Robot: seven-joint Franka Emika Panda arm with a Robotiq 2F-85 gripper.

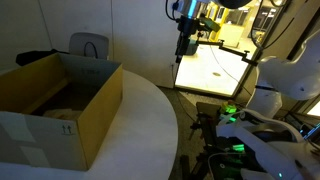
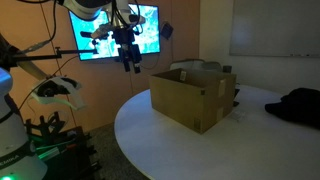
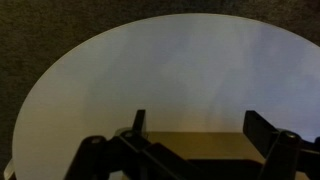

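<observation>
A large open cardboard box (image 1: 91, 118) stands on the white table; in exterior view 2 the same box (image 2: 186, 98) is near the table's middle. Something brown lies inside it, too unclear to name. My gripper (image 1: 180, 60) hangs high in the air above the table's rounded end, pointing down and well clear of the box. In the wrist view my gripper has its two dark fingers wide apart, with nothing between them. A strip of brown cardboard (image 3: 205, 145) shows at the bottom of that view, partly covered by the gripper.
The white table (image 2: 150, 135) has bare surface around its rounded end and in front of the box. A black cloth-like heap (image 2: 297, 106) lies toward the far right. A grey chair (image 1: 89, 44) stands behind the table, and a screen (image 2: 115, 36) is on the wall.
</observation>
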